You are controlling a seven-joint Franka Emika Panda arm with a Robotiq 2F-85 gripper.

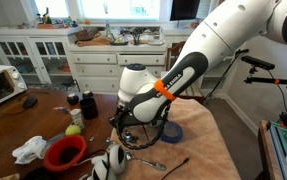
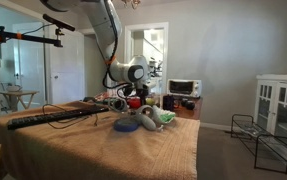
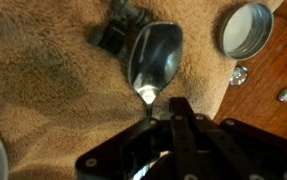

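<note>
In the wrist view a metal spoon (image 3: 156, 56) lies over tan cloth, its bowl pointing away from me. Its handle runs back and passes beside or beneath my dark gripper, whose fingers are shut. Nothing shows clearly between them, and part of the handle is hidden by the gripper body. Exterior view 1 has my gripper (image 1: 123, 124) low over the near part of the table, among small metal utensils.
In the wrist view, a round metal container (image 3: 247, 30) sits at the upper right. A red bowl (image 1: 65, 152), a blue round object (image 1: 172, 132) and a yellow-green ball (image 1: 73, 130) stand around the arm. Open cloth (image 1: 218, 145) extends to the right. A black keyboard (image 2: 53, 117) lies on the table's left.
</note>
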